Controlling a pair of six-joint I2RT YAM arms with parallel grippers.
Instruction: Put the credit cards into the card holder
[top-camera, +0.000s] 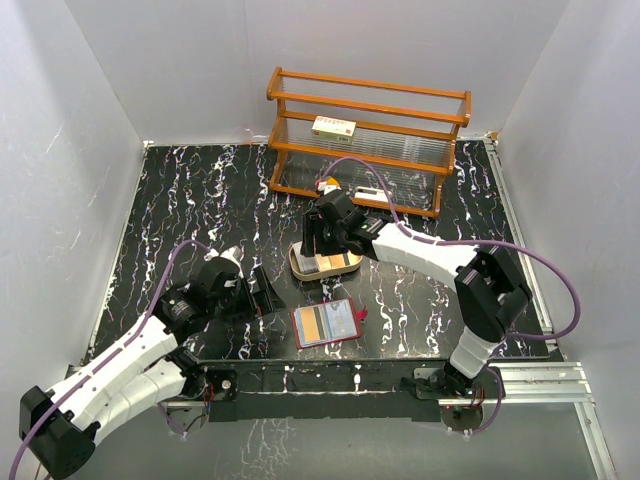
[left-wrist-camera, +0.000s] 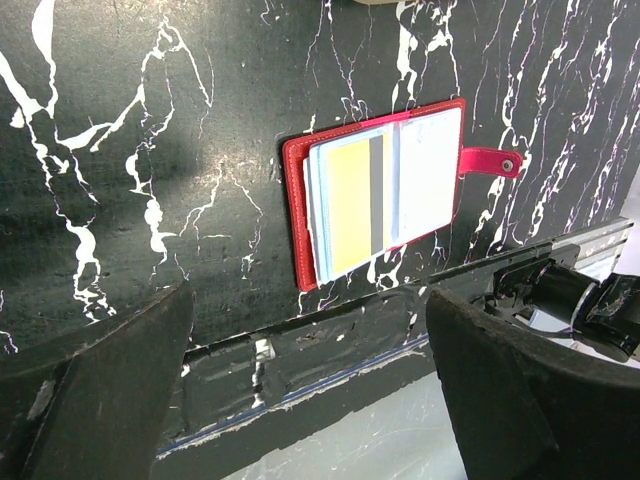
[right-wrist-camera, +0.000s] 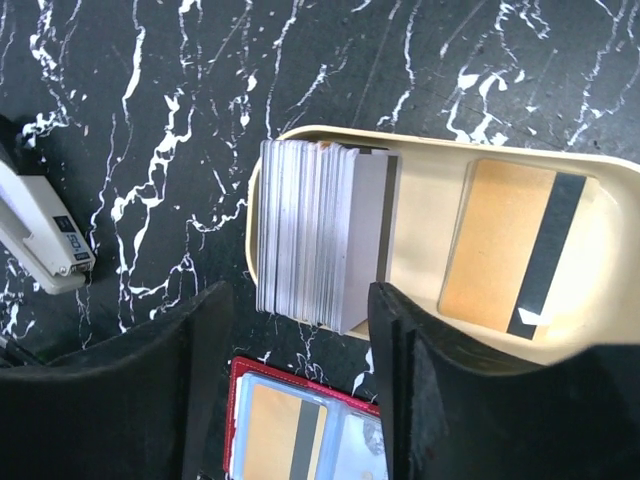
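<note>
A beige tray (right-wrist-camera: 420, 260) holds a stack of white-edged cards (right-wrist-camera: 300, 225) at its left and a tan card (right-wrist-camera: 495, 240) at its right. My right gripper is over the tray's near edge at the stack, fingers apart with nothing clearly between them. The red card holder (left-wrist-camera: 298, 220) lies open in front of the tray, with cards (left-wrist-camera: 350, 200) in its clear sleeves. My left gripper stands open at the holder's left in the top view, empty.
A wooden rack (top-camera: 365, 140) with a small box (top-camera: 333, 128) stands at the back. The marble mat is clear at the left rear and right.
</note>
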